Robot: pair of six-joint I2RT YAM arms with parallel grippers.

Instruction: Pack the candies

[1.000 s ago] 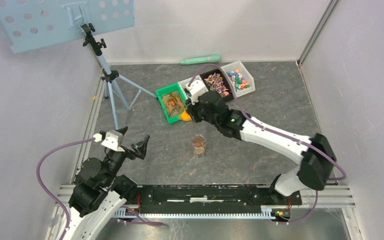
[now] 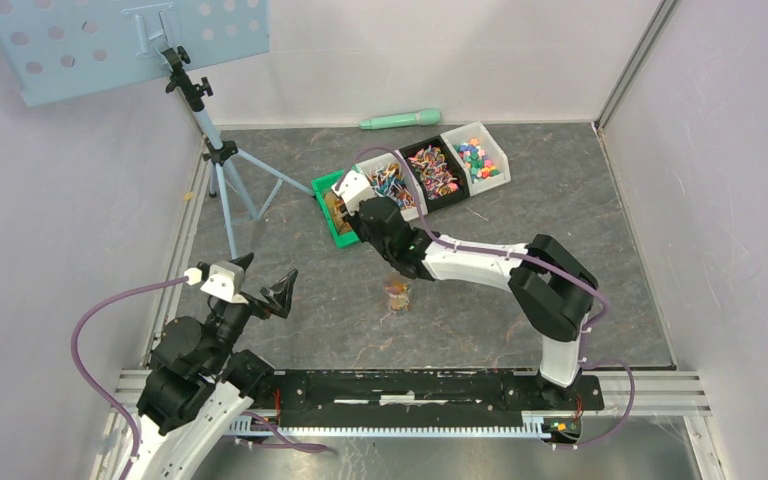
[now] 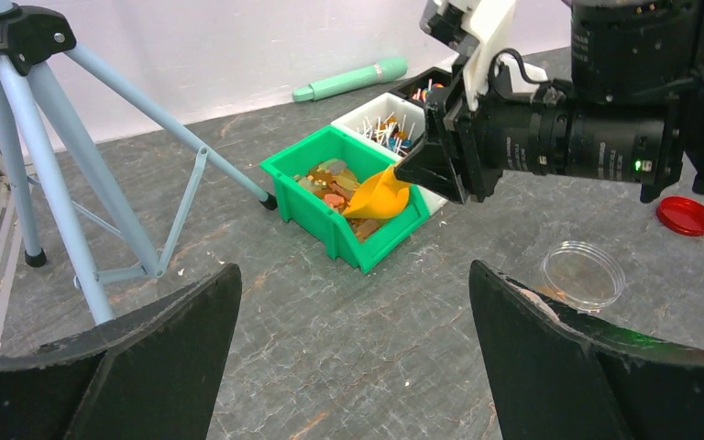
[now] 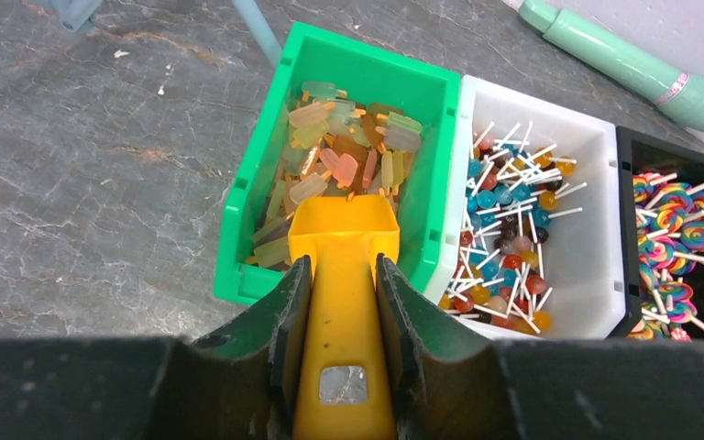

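Observation:
My right gripper is shut on a yellow scoop (image 4: 343,229), whose bowl rests inside the green bin (image 4: 242,211) among pastel popsicle-shaped candies (image 4: 344,165). Beside it stand white bins of lollipops (image 4: 513,229) and, at the far end, coloured candies (image 2: 477,160), with a black bin of swirl lollipops (image 4: 678,229) between. A clear round container (image 3: 583,275) sits on the table in front, near a red lid (image 3: 686,215). My left gripper (image 2: 265,285) stands open and empty at the lower left.
A blue tripod (image 2: 222,200) stands left of the bins. A green microphone-like cylinder (image 2: 400,120) lies behind them against the back wall. The table's middle front and right side are largely clear.
My right arm has moved left, carrying the scoop from the green bin's front-right edge to within it. The left arm has stayed still.

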